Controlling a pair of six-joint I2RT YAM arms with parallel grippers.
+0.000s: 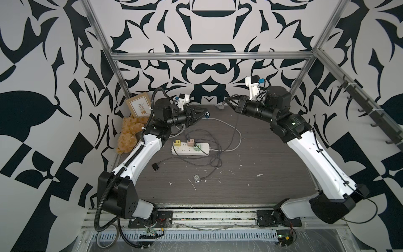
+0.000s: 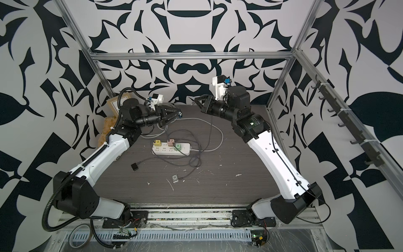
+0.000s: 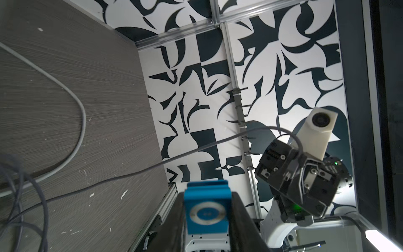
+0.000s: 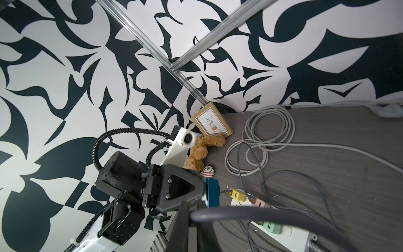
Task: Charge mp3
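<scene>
The blue mp3 player (image 3: 207, 208) with its pale round button is clamped by my left gripper (image 1: 204, 112), raised above the far middle of the table. Its blue edge also shows in the right wrist view. Facing it from the right, my right gripper (image 1: 228, 100) is shut on a grey charging cable (image 4: 272, 215), which bows out from the fingers and trails down to the tabletop. The plug at that cable's end is too small or hidden to make out. A clear gap separates the two grippers.
A white power strip (image 1: 180, 149) with yellow, pink and green adapters lies mid-table among tangled grey cables. Two loose connectors, one black (image 1: 155, 166) and one silver (image 1: 196, 178), lie nearer the front. A teddy bear (image 1: 126, 140) and picture frame (image 1: 139, 105) stand at left.
</scene>
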